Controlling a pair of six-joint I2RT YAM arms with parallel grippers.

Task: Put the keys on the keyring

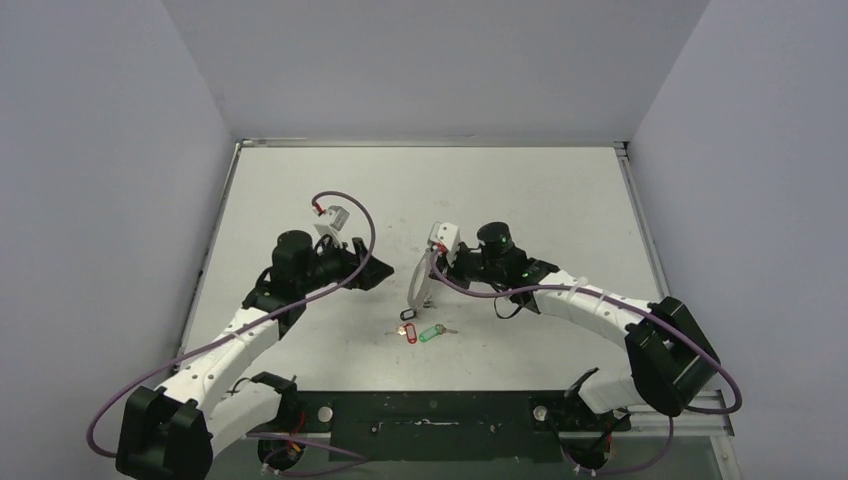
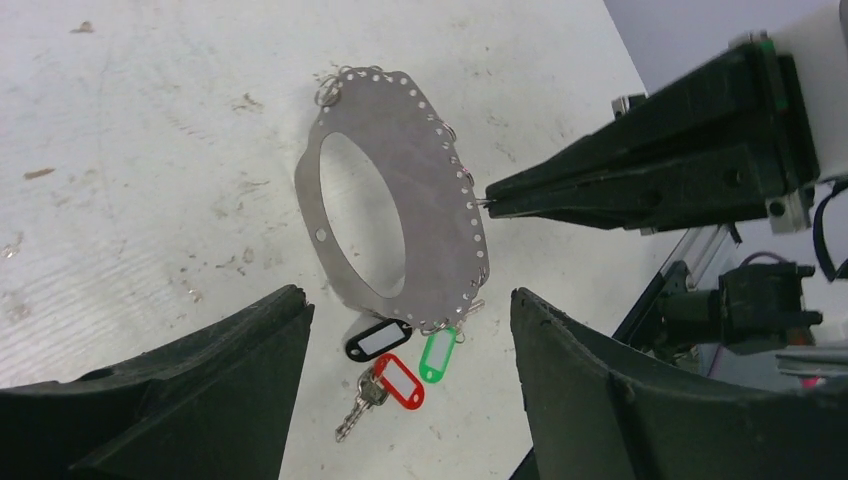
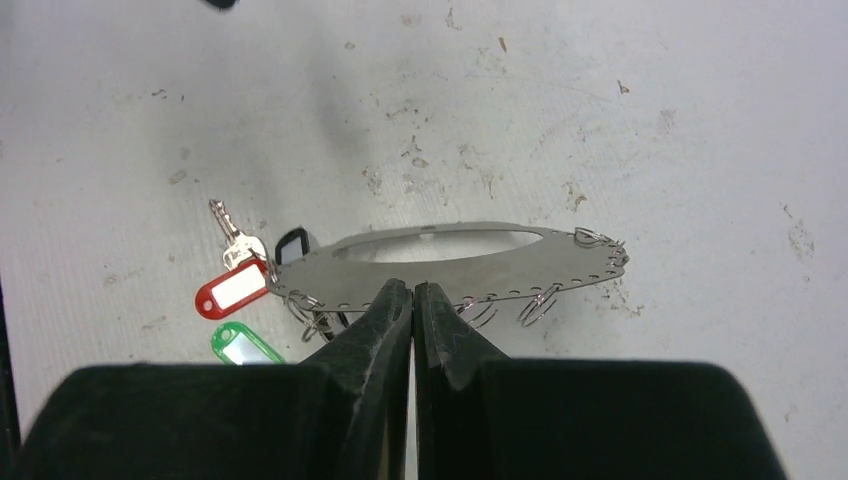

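Note:
The keyring (image 2: 430,190) is a flat grey metal plate with a large oval opening and small wire rings along its edge. My right gripper is shut on a small part at its edge, and the plate is tilted. A black tag (image 2: 378,341) lies at its lower end; whether it is attached is unclear. A key (image 3: 232,235) with a red tag (image 3: 232,290) and a green tag (image 3: 245,344) with its key (image 1: 446,330) lie on the table. My left gripper (image 1: 375,265) stands open left of the plate, nothing between its fingers.
The white table (image 1: 540,190) is bare behind and to the right of the plate. Purple cables (image 1: 240,333) run along both arms. Both grippers are close together, with the plate between them.

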